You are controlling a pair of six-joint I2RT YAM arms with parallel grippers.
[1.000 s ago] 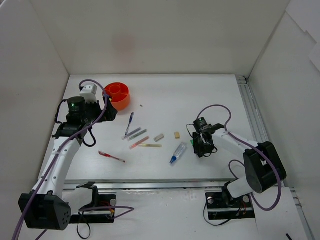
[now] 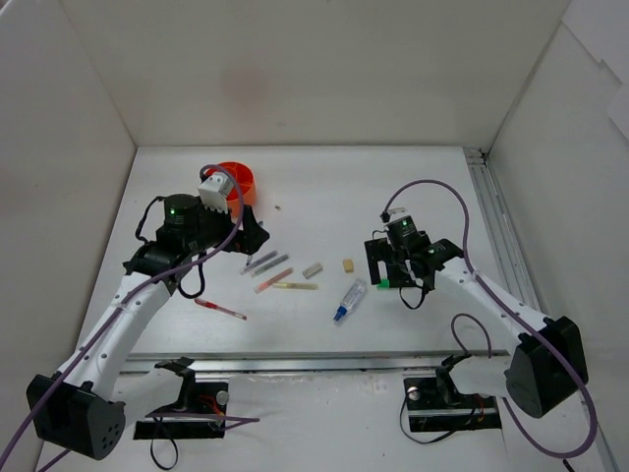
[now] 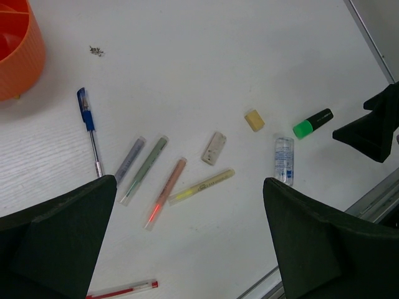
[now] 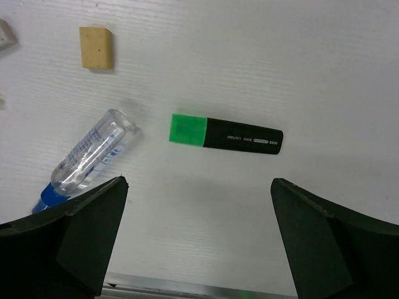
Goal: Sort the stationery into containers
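My left gripper hangs open over the scattered stationery: a blue pen (image 3: 87,118), lead tubes in grey (image 3: 129,159), green (image 3: 144,168), red (image 3: 166,190) and yellow (image 3: 201,185), a red pen (image 3: 124,289), a white eraser (image 3: 214,147), a yellow block (image 3: 254,120) and a clear glue bottle (image 3: 284,161). My right gripper is open above a green-capped black highlighter (image 4: 225,132), nothing between its fingers. The orange container (image 3: 25,56) stands at the back left, partly behind the left arm in the top view.
A small dark bit (image 3: 96,51) lies near the container. The back centre and back right of the white table (image 2: 383,187) are clear. A metal rail (image 2: 295,363) runs along the front edge, and walls enclose the back and sides.
My left gripper has moved right, towards the middle, now covering part of the container and blue pen in the top view. The right arm has shifted, its gripper now further back than a second ago.
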